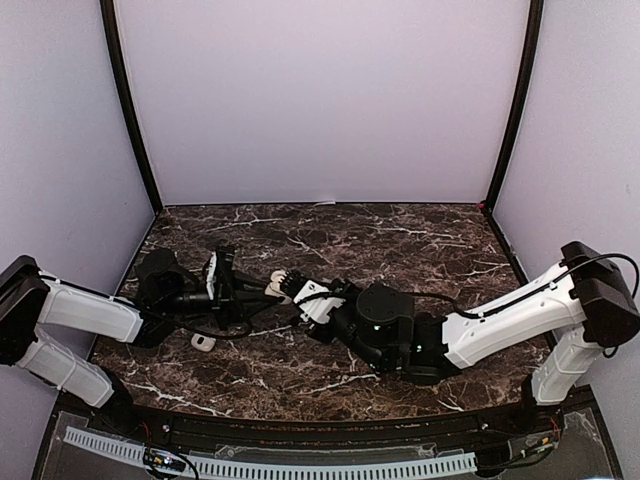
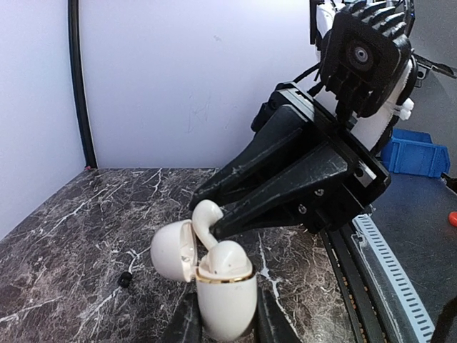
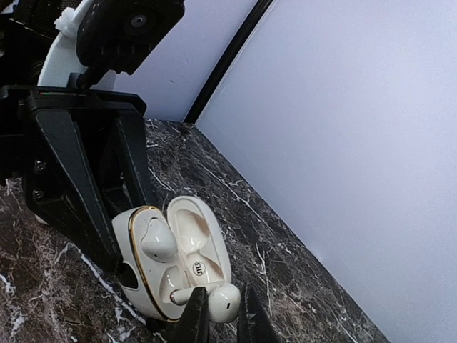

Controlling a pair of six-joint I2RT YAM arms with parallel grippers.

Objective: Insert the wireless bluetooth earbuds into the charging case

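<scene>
The white charging case with gold rim is held by my left gripper, its lid open; in the right wrist view its inside shows, with a white earbud (image 3: 158, 239) seated in one side. My right gripper is shut on a second earbud (image 3: 223, 300), whose stem reaches into the case's lower compartment. In the left wrist view that earbud (image 2: 206, 218) is tilted just above the case. Both grippers meet near the middle of the top view (image 1: 285, 288).
A small white object (image 1: 202, 342) lies on the marble table (image 1: 250, 380) at left. A small black item (image 2: 125, 279) lies on the table. A blue bin (image 2: 414, 153) stands beyond the table's edge.
</scene>
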